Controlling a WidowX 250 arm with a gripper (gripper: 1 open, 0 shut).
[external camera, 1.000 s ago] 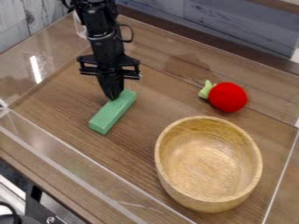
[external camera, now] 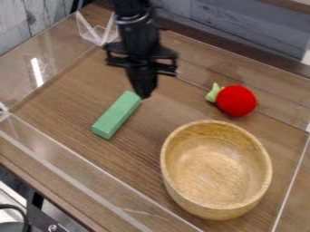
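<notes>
My gripper [external camera: 141, 62] hangs in the upper middle of the camera view, black and somewhat blurred, with nothing visible between its fingers; it looks shut, raised above and behind the green block [external camera: 116, 115]. The green block lies lengthwise on the wooden table [external camera: 61, 136], left of centre.
A beige bowl [external camera: 216, 169] stands at the lower right. A red round object with a green top [external camera: 237, 101] lies at the right, behind the bowl. The left part of the table is clear. Cables lie at the lower left edge.
My gripper has moved right and grown larger in view, shifting from just behind the green block toward the middle back. The block appears unmoved.
</notes>
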